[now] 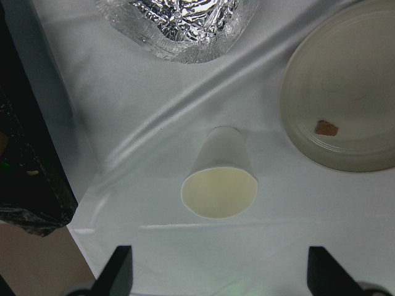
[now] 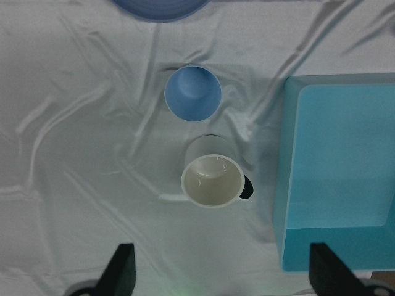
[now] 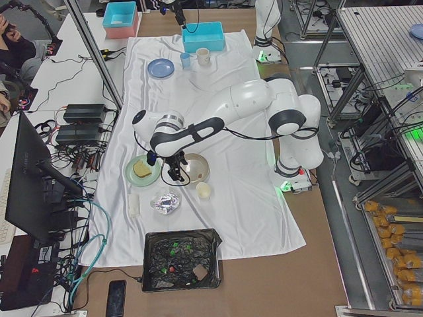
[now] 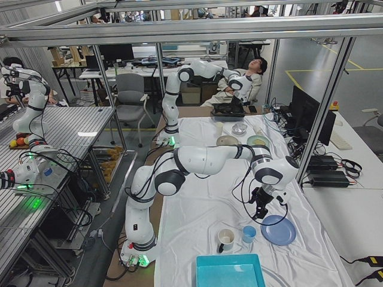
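Note:
My left gripper (image 3: pixel 173 168) hangs open over the near end of the white cloth, near a cream plate (image 1: pixel 345 80) with a brown scrap on it. In the left wrist view a white cup (image 1: pixel 219 172) stands below it, beside a foil dish (image 1: pixel 185 24). A green plate (image 3: pixel 132 173) holds bread (image 3: pixel 142 168). My right gripper (image 4: pixel 260 206) is open at the far end, over a blue cup (image 2: pixel 192 92) and a white mug (image 2: pixel 210 176) with a black handle.
A black lined tray (image 3: pixel 152 261) lies at the near edge. A turquoise bin (image 2: pixel 339 160) and blue plate (image 4: pixel 278 233) are at the far end. The cloth's middle is clear; a monitor (image 3: pixel 30 185) stands left.

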